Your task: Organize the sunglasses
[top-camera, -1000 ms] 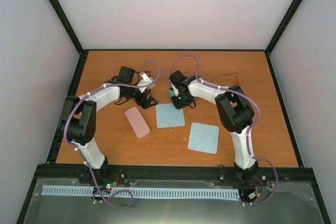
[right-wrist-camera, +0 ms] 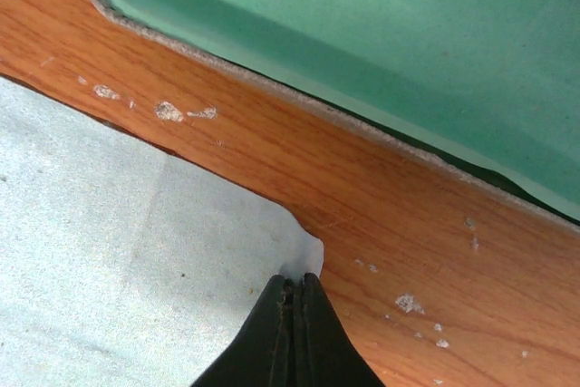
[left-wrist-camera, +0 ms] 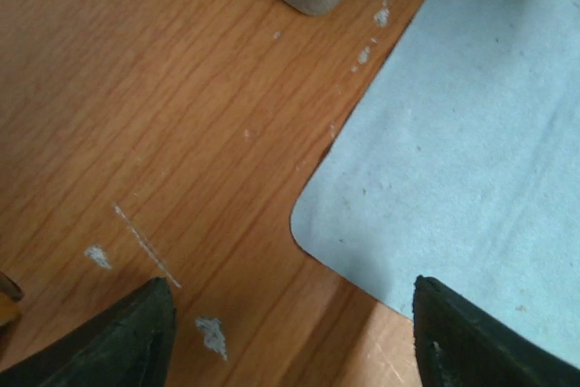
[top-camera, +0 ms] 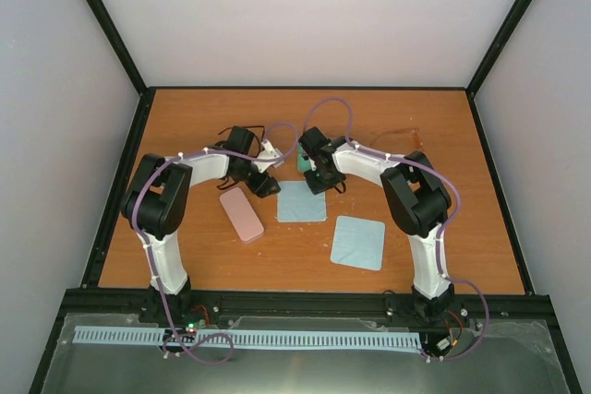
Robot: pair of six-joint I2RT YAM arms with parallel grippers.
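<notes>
A light blue cloth (top-camera: 300, 205) lies at the middle of the table, with a green case (right-wrist-camera: 362, 33) just beyond it. My right gripper is shut on the cloth's corner beside the case. My left gripper is open at the cloth's left corner, its fingers apart with the cloth's edge between and below them. In the top view my right gripper hides much of the case. I cannot make out any sunglasses.
A pink case (top-camera: 242, 214) lies left of the cloth and a second light blue cloth (top-camera: 357, 243) lies to the lower right. The front and right of the table have bare room.
My left arm has moved right toward the cloth's left corner. The right arm has barely moved, and the cloth has shifted very slightly.
</notes>
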